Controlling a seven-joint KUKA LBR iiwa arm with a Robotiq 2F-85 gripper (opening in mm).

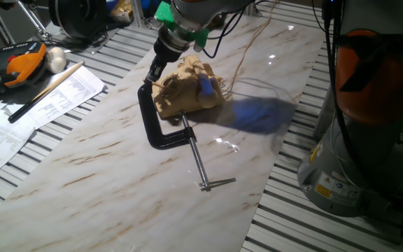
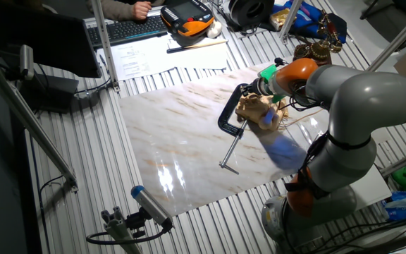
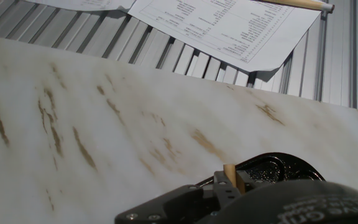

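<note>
A black C-clamp (image 1: 150, 126) with a silver screw rod (image 1: 199, 162) and cross handle is at the mid table in exterior view 1. Right behind it is a tan, crumpled, leather-like item (image 1: 187, 87), also visible in exterior view 2 (image 2: 258, 111). My gripper (image 1: 152, 78) points down at the clamp's upper end, its tips touching or nearly touching the frame. Low in the wrist view, dark finger parts (image 3: 225, 190) and a small tan tip overlap the black curved clamp frame (image 3: 278, 163). The fingertips are mostly hidden, so whether they grip the clamp is unclear.
The marble-patterned board (image 1: 82, 182) is bare to the front and left. Papers (image 1: 68, 94) and a black-tipped stick (image 1: 44, 92) lie on the slatted table to the left, near an orange-black device (image 1: 12, 66). A cable (image 1: 254, 38) runs behind the tan item.
</note>
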